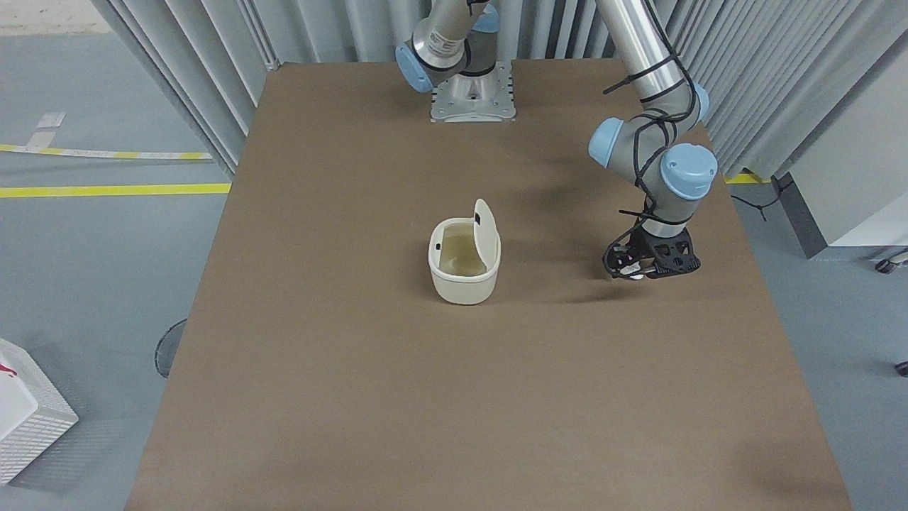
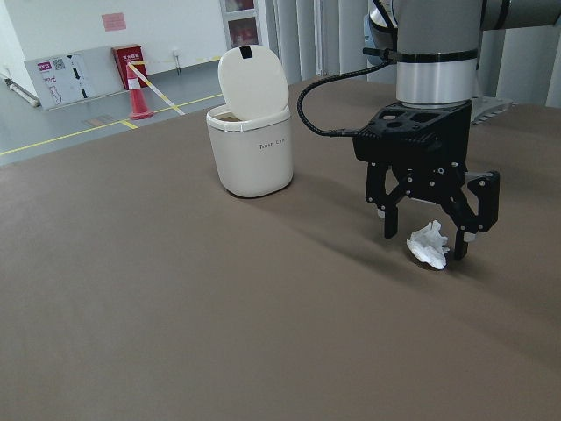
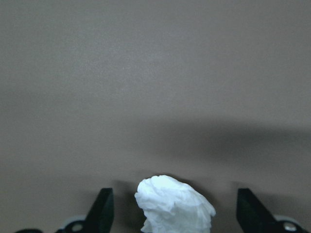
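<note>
A crumpled white paper (image 2: 428, 244) (image 3: 173, 206) lies on the brown table (image 1: 477, 400). My black gripper (image 2: 425, 232) is lowered over it, open, with one finger on either side of the paper; in the front view the gripper mostly hides it. Whether the pads touch the paper I cannot tell, but in the wrist view there are gaps on both sides. A small white trash can (image 1: 464, 281) (image 2: 251, 162) stands to the left of the gripper in the front view, its lid (image 1: 486, 230) raised.
The near half and left side of the tabletop are bare. The arm's mounting base (image 1: 472, 106) is at the back edge. Floor with tape lines surrounds the table, and grey curtains hang behind.
</note>
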